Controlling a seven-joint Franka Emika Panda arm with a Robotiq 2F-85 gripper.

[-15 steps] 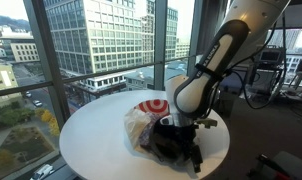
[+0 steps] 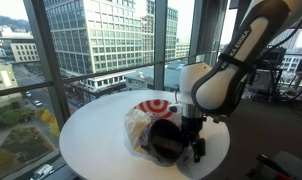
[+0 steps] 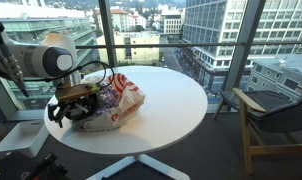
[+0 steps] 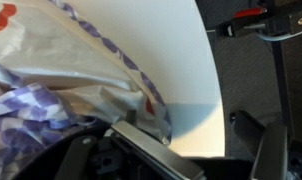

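A crumpled white plastic bag with red markings [image 3: 129, 100] lies on the round white table [image 3: 176, 100]. Blue-and-white checkered cloth [image 4: 36, 112] shows at the bag's opening in the wrist view. Close by the bag, near the table's edge, my gripper stands open; one of its fingers [image 4: 156, 155] is next to the bag and cloth, and the bare tabletop shows between the fingers. In exterior view 1 a dark rounded shape [image 2: 163, 142] covers part of the bag; what it is I cannot tell.
The table's far side [image 2: 86, 125] is bare. A wooden chair with a dark seat [image 3: 266, 110] stands off to the right in exterior view 2. Large windows border the room, and the floor beyond the table edge is dark.
In exterior view 1 my arm's white links have shifted to the right, and the dark rounded shape before the bag shows more clearly. The bag stays in about the same place.
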